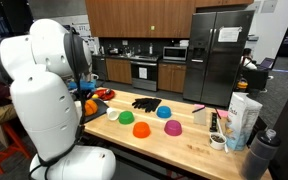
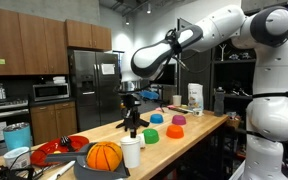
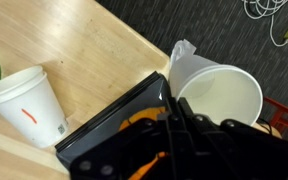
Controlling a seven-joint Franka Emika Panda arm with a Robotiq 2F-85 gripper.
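Note:
In the wrist view, my gripper is shut on a white cup (image 3: 229, 92), whose open mouth faces the camera. Grey floor lies behind this cup, close to the table edge. A second white paper cup (image 3: 26, 108) with a red mark is apart from the gripper, at the left of that view. Just below the fingers, an orange ball (image 3: 134, 133) shows partly over a black tray (image 3: 104, 118). Exterior view 2 shows a white cup (image 2: 132, 153) beside the ball; I cannot tell which cup this is.
A green bowl (image 1: 124, 117), an orange bowl (image 1: 141, 130), a blue bowl (image 1: 164, 112) and a pink bowl (image 1: 173, 128) stand on the table. Far right are a dark bottle (image 1: 260, 152) and a white box (image 1: 242, 120). A small pot and utensils stand between.

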